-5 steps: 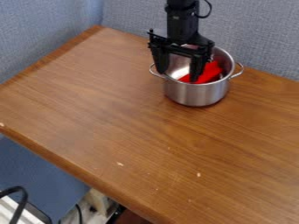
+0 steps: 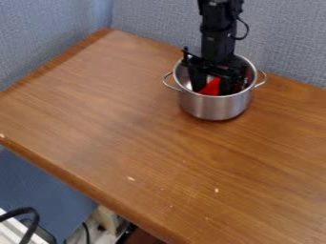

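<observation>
A steel pot point(image 2: 214, 105) with two side handles stands on the wooden table near its back right. My black gripper point(image 2: 214, 80) reaches down into the pot, its fingers low inside it around a red object point(image 2: 211, 87). The red object is mostly hidden by the gripper. Whether the fingers grip it cannot be made out.
The wooden table point(image 2: 109, 133) is clear to the left and front of the pot. A grey-blue padded wall point(image 2: 152, 19) runs behind. Cables and a white item point(image 2: 15, 231) lie off the table at the lower left.
My gripper has moved right and lower into the pot, now covering more of the red object.
</observation>
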